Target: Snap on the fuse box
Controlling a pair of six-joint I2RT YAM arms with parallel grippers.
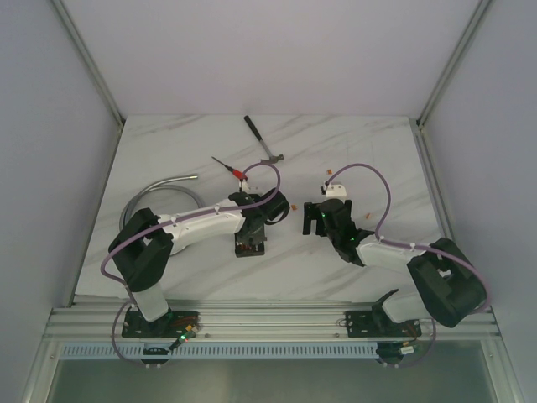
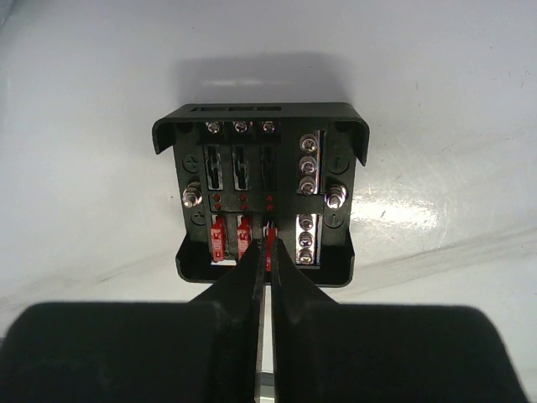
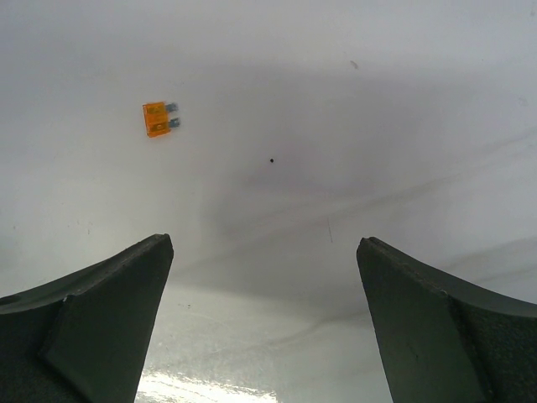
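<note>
The black fuse box [image 2: 327, 252] lies on the white table beneath my left gripper, partly hidden by that arm in the top view. Red fuses [image 2: 219, 239] stand in its lower left slots. The left gripper's fingers are closed at the rightmost red fuse [image 2: 270, 238], which shows just between and beyond their tips. My right gripper is open over bare table to the right of the box, with an orange fuse [image 3: 156, 118] lying beyond its fingers.
A hammer [image 1: 262, 138] and a red-handled screwdriver [image 1: 236, 172] lie at the back. A grey hose [image 1: 174, 190] curves at the left, near the left arm. Small orange pieces are scattered to the right.
</note>
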